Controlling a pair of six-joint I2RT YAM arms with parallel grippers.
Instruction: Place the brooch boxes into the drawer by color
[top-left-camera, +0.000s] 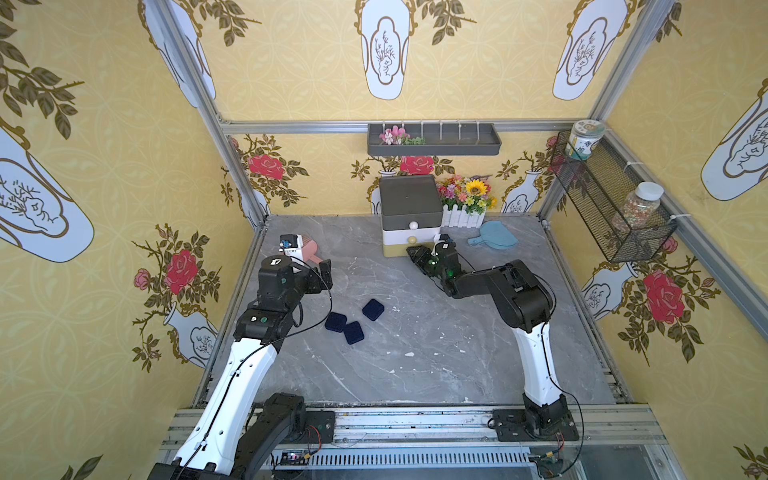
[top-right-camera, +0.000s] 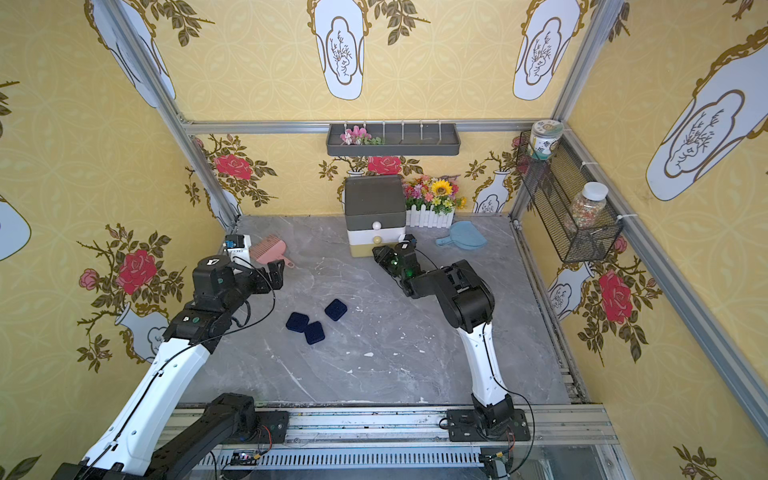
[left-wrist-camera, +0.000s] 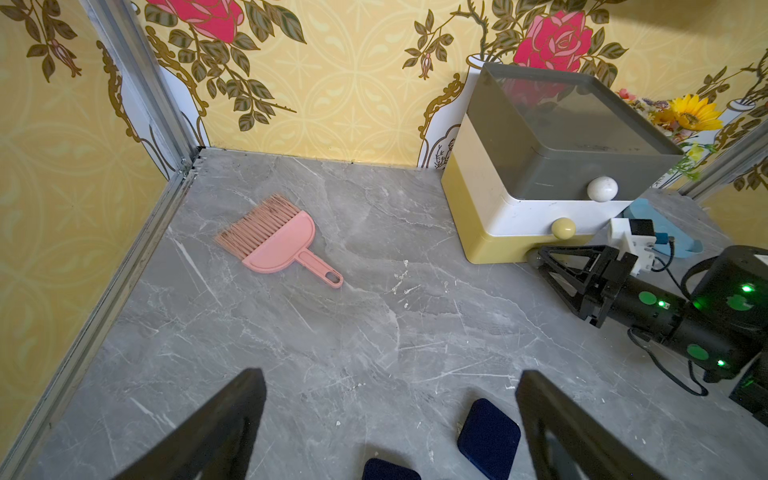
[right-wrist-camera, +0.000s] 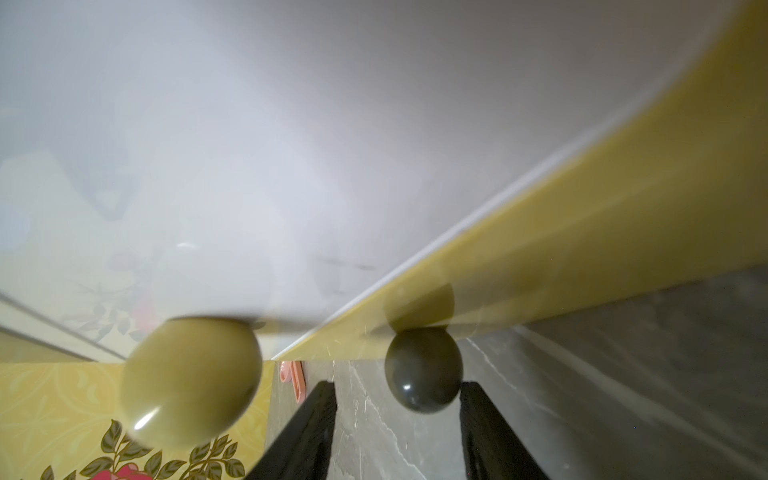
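Three dark blue brooch boxes (top-left-camera: 373, 309) lie flat and shut on the left-centre of the table, two of them close together. A small drawer cabinet (top-left-camera: 411, 209) stands at the back; its grey, white and yellow tiers all look closed. In the right wrist view, the dark knob (right-wrist-camera: 424, 369) of the bottom yellow drawer (right-wrist-camera: 520, 280) sits between the spread fingertips of my right gripper, with the yellow knob (right-wrist-camera: 192, 382) off to the left. My left gripper is open and empty above the table's left side, two boxes (left-wrist-camera: 489, 439) showing low in its view.
A pink brush (left-wrist-camera: 280, 240) lies at the back left. A flower pot (top-left-camera: 463, 216) stands right of the cabinet, a blue dustpan (top-left-camera: 494, 234) in front of it. The front middle and right of the table are clear.
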